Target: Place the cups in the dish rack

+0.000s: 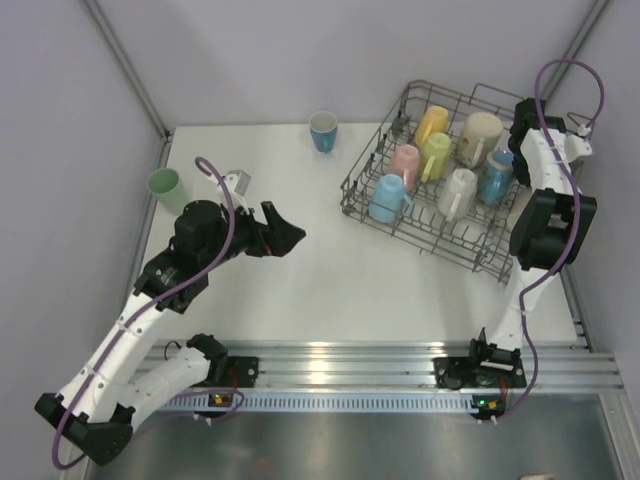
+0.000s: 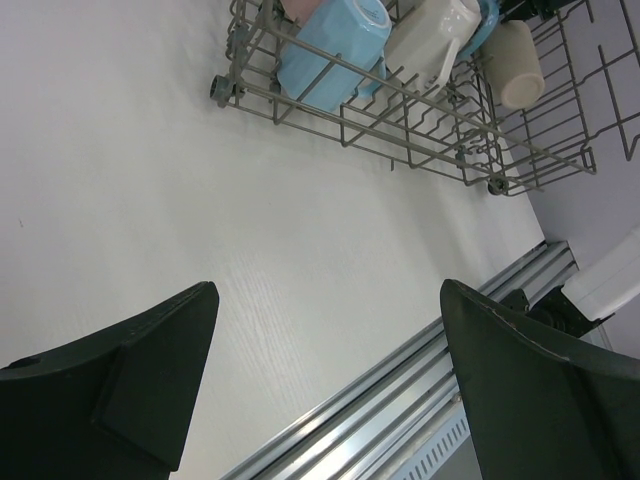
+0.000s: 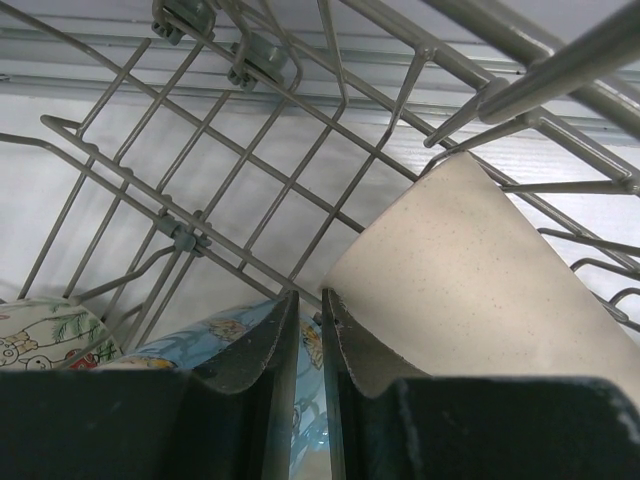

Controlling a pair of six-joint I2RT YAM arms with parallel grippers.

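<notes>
In the top view a green cup (image 1: 168, 190) and a small blue cup (image 1: 323, 131) stand on the white table. Several cups sit in the dish rack (image 1: 440, 242), among them a light blue cup (image 1: 386, 198), a white mug (image 1: 458, 193) and a yellow cup (image 1: 432, 124). A beige cup (image 2: 515, 65) leans at the rack's right end. Over bare table, my left gripper is open and empty. Low inside the rack, my right gripper is slightly open, a narrow gap between its fingertips; the beige cup (image 3: 490, 290) lies beside its right finger, not between them.
Close beneath the right fingers lie a patterned blue cup (image 3: 230, 335) and a patterned white cup (image 3: 50, 332). Rack wires (image 3: 420, 60) surround that gripper. The table's middle (image 1: 330, 270) is free. Metal rails (image 1: 400, 357) run along the front.
</notes>
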